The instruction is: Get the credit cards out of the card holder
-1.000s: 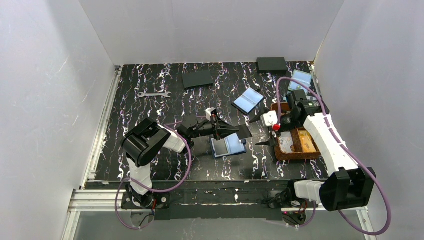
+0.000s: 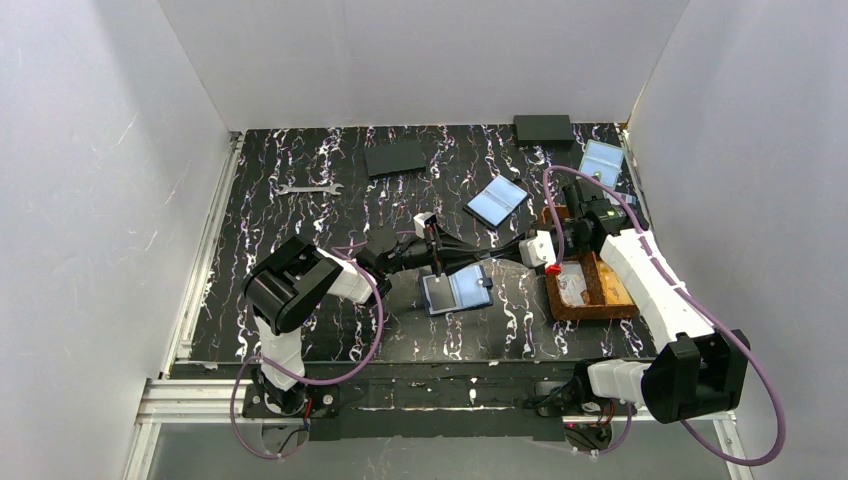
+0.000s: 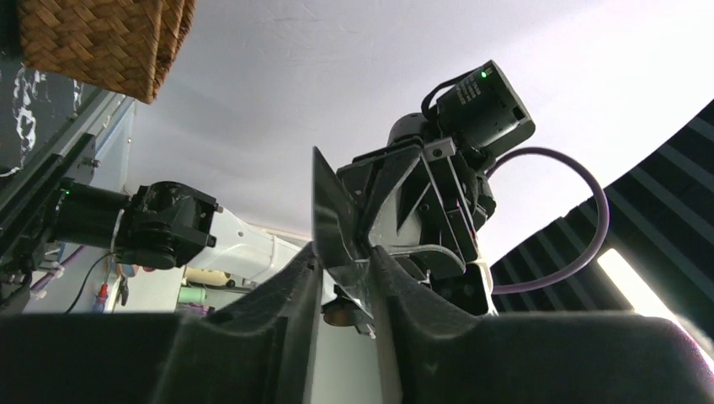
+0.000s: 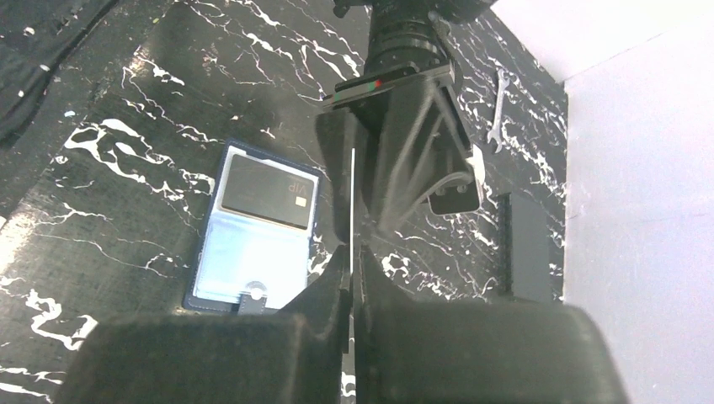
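A dark card (image 2: 470, 258) is held in the air above the open blue card holder (image 2: 455, 290), between the two grippers. My right gripper (image 2: 492, 256) is shut on the card, seen edge-on (image 4: 352, 202) in the right wrist view. My left gripper (image 2: 445, 258) is around the card's other end, its fingers blurred and slightly apart in the right wrist view. In that view the holder (image 4: 253, 261) shows a black VIP card (image 4: 257, 194) in it.
A brown woven box (image 2: 590, 312) stands right of the holder. More blue holders (image 2: 495, 200) (image 2: 602, 162), black slabs (image 2: 395, 158) (image 2: 543, 128) and a wrench (image 2: 310, 189) lie farther back. Walls enclose the table.
My right gripper has come leftward onto the card and closed from wide open. My left gripper and the card are in much the same place.
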